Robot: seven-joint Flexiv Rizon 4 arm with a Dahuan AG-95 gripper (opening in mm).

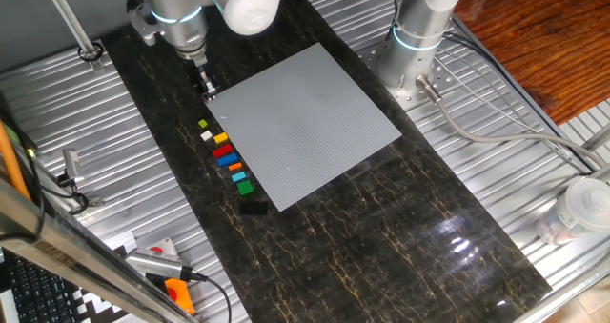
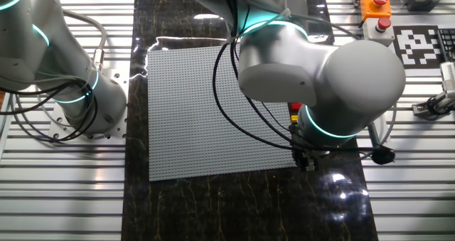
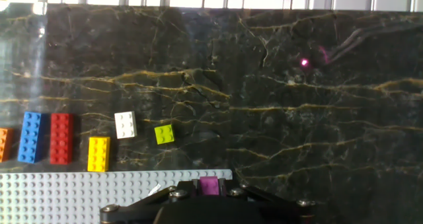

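A small purple brick [image 3: 209, 186] shows between the fingers of my gripper in the wrist view; the fingers are shut on it. The brick is over the corner of the grey baseplate [image 1: 300, 123]; whether it touches the studs I cannot tell. In exterior view 1 my gripper [image 1: 211, 91] is at the plate's left corner. Beside the plate lie a lime brick [image 3: 164, 133], a white brick [image 3: 125, 125], a yellow brick [image 3: 98, 154], a red brick [image 3: 61, 139] and a blue brick [image 3: 30, 137].
The row continues with an orange brick [image 1: 235, 167], a light blue brick [image 1: 238, 177], a green brick [image 1: 245, 188] and a black brick [image 1: 254, 209]. The baseplate looks bare. The base of my own arm [image 1: 412, 51] stands beyond the dark table's far side.
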